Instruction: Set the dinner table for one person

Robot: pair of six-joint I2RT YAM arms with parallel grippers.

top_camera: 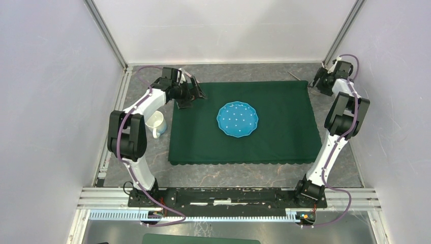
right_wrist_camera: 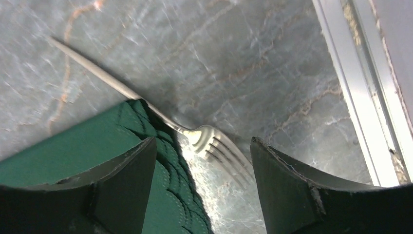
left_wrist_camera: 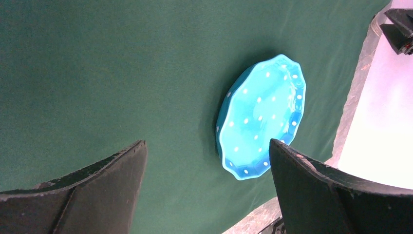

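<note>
A blue plate with white dots lies near the middle of the dark green placemat. At the mat's back right corner is a silver fork, its handle crossing the fold and its tines on the grey table. My right gripper hovers over the fork's head with its fingers apart, nothing held. Over the mat's back left corner, my left gripper is open and empty; the plate shows beyond its fingers in the left wrist view. A white mug stands left of the mat, partly beside the left arm.
Behind the left gripper a thin pinkish item is partly hidden. White walls enclose the back and both sides, with the right arm close to the right one. The mat around the plate is clear.
</note>
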